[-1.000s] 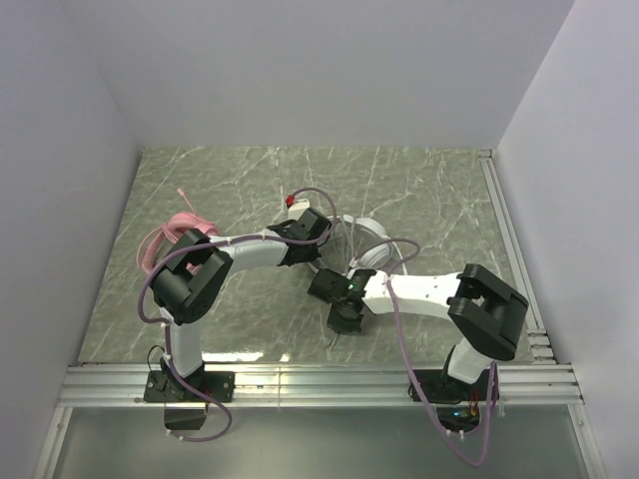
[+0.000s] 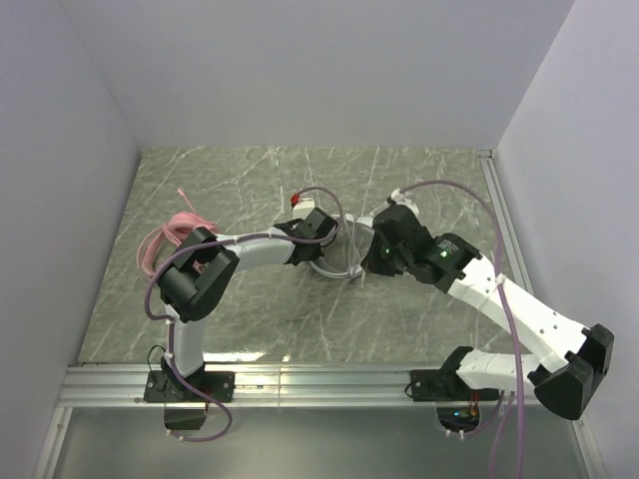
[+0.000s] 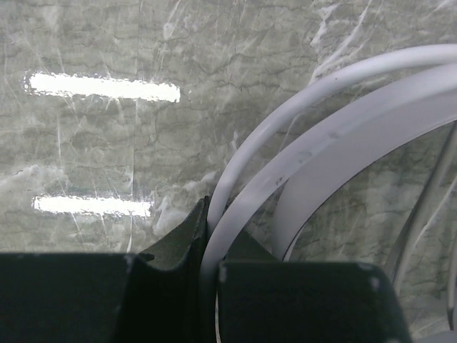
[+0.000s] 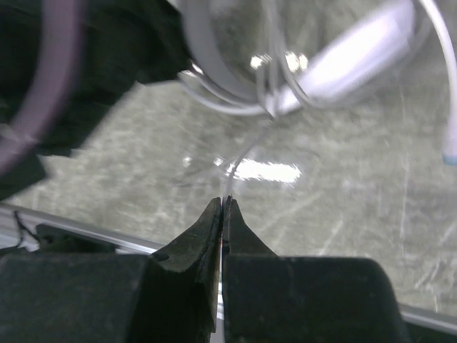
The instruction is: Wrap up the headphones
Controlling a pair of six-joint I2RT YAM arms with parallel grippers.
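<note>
The white headphones point(image 2: 332, 273) lie on the grey marbled table, their headband partly covered by both arms in the top view. My left gripper is shut on the white headband point(image 3: 314, 139), which passes between its fingers. A thin cable point(image 4: 247, 151) runs from the headphones down to the tips of my right gripper, which is shut and appears to pinch it. From above, the right gripper point(image 2: 367, 267) sits at the near right side of the headphones. A white earcup point(image 4: 360, 50) shows beyond it in the right wrist view.
A pink coiled item point(image 2: 178, 233) lies at the far left of the table. In the right wrist view, a pale cable or rod end point(image 4: 451, 139) appears at the right edge. The near middle of the table is clear, up to the metal rail point(image 2: 319, 384).
My right arm has swung away from the near side, up and to the right, over the headphones' right side. The left arm has hardly moved, still at the headband.
</note>
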